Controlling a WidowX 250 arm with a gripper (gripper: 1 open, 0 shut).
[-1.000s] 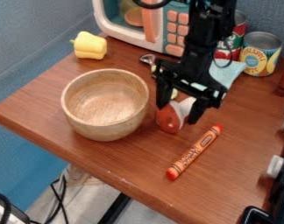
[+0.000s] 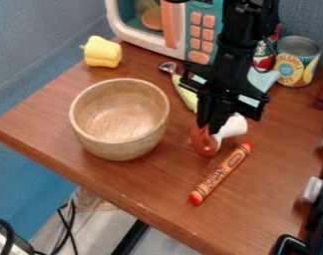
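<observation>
The black gripper (image 2: 209, 122) is low over the table, right of a wooden bowl (image 2: 119, 120). Just below its fingers sits a toy mushroom with a red-orange cap (image 2: 203, 141) and a white stem (image 2: 232, 127), partly covered by it. Whether the fingers hold it is unclear. An orange crayon (image 2: 220, 173) lies in front of them. A banana (image 2: 183, 92) and a spoon (image 2: 171, 69) lie behind, partly hidden by the arm.
A toy microwave (image 2: 161, 20) stands at the back, a yellow pepper-like object (image 2: 102, 52) at back left, cans (image 2: 297, 62) at back right. Black equipment (image 2: 300, 229) lines the right edge. The front-left table is clear.
The gripper's fingers appear closer together than a second ago, over the red-orange and white toy mushroom, and the arm has shifted slightly. The red-and-white toy mushroom has shifted a little to the right; the other things are unchanged.
</observation>
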